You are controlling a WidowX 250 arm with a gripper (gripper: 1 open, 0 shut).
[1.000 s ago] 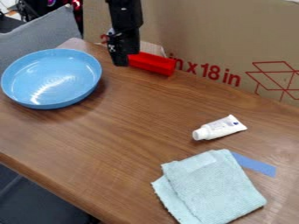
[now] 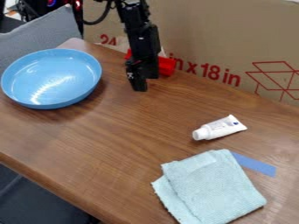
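My gripper [image 2: 138,77] is low over the wooden table at the back, open, its black fingers just in front of a red object [image 2: 166,65] that it partly hides. To its left lies a blue plate [image 2: 52,77]. A white tube [image 2: 218,128] lies on the right side of the table, and a folded pale blue cloth [image 2: 208,188] lies near the front right.
A cardboard box wall [image 2: 222,35] with red print stands along the back. A blue strip [image 2: 253,164] lies beside the cloth. The middle and left front of the wooden table [image 2: 117,149] are clear. A grey surface [image 2: 30,39] is at the far left.
My gripper has moved to the right and down, in front of the red object, which it now covers more. The plate, tube and cloth have not moved.
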